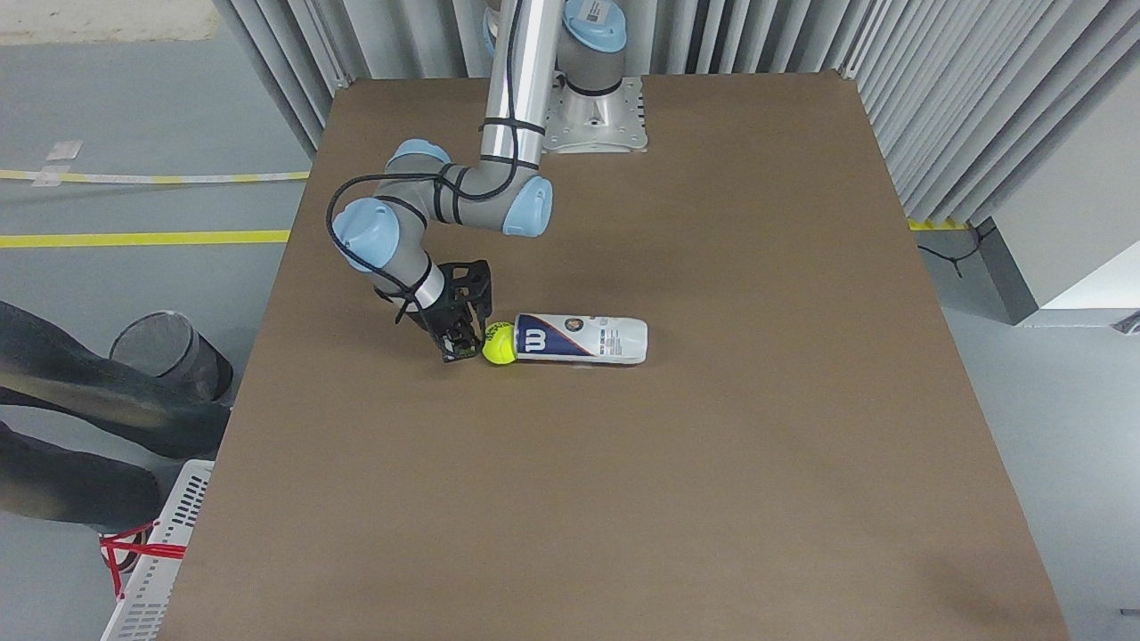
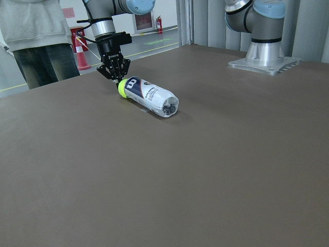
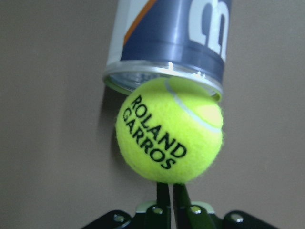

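A yellow Roland Garros tennis ball (image 3: 169, 131) (image 1: 498, 344) lies at the open end of a white-and-navy tube (image 1: 580, 338) (image 2: 150, 96), which rests on its side on the brown table (image 1: 684, 481). My gripper (image 2: 116, 80) points at the ball from the side away from the tube. Its two fingers stand close together, nearly shut, with the tips at the ball's edge and partly hidden by it; the ball is not between them.
The robot's base plate (image 1: 593, 133) is at the back of the table. The rest of the tabletop is bare. A person's legs (image 1: 96, 395) are beside the table's left edge, near a white perforated object (image 1: 160, 566).
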